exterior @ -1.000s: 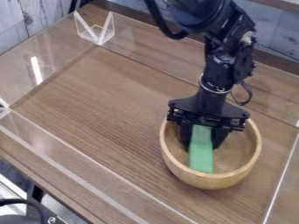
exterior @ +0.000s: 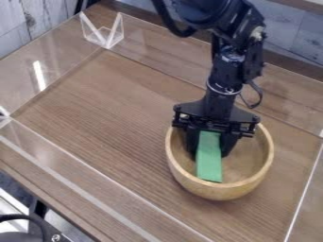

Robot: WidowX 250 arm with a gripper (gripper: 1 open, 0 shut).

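A green block (exterior: 210, 163) stands out against the inside of a tan wooden bowl (exterior: 235, 184) at the right of the table. My black gripper (exterior: 210, 139) reaches down into the bowl from above, shut on the upper end of the green block. The fingertips are dark and partly hidden by the block and the gripper body, so their exact contact is hard to see.
The wooden table (exterior: 94, 128) is mostly bare to the left of the bowl. A small clear plastic object (exterior: 104, 30) sits at the back left. A wall runs along the back, and a dark cable shows at the bottom left corner.
The bowl, green block and gripper have shifted slightly left. My gripper remains down in the bowl at the block.
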